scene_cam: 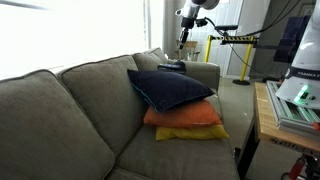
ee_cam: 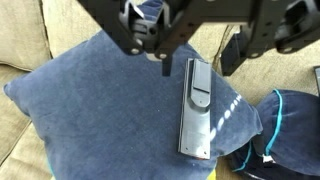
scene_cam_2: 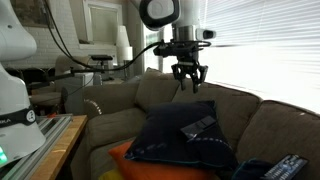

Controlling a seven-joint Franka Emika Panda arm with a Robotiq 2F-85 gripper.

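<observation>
My gripper (scene_cam_2: 188, 76) hangs above the couch, its fingers pointing down. In the wrist view the gripper shows two dark fingers at the top, with no object clearly seen between them; how far they are closed is hard to judge. Below it, a dark grey remote-like device (ee_cam: 196, 125) lies on a large navy pillow (ee_cam: 90, 105). The second exterior view shows the same device (scene_cam_2: 198, 127) lying flat on the pillow (scene_cam_2: 160, 140), with a clear gap up to the gripper. From the first exterior view, the gripper (scene_cam: 183, 43) is small and far back.
Under the navy pillow lie an orange pillow (scene_cam: 188, 132) and a yellow one (scene_cam: 190, 133). Dark blue fabric with turquoise trim (ee_cam: 275, 140) sits to the side. A second slim device (scene_cam_2: 287, 166) rests at the lower right. A wooden table (scene_cam: 262, 120) stands beside the couch.
</observation>
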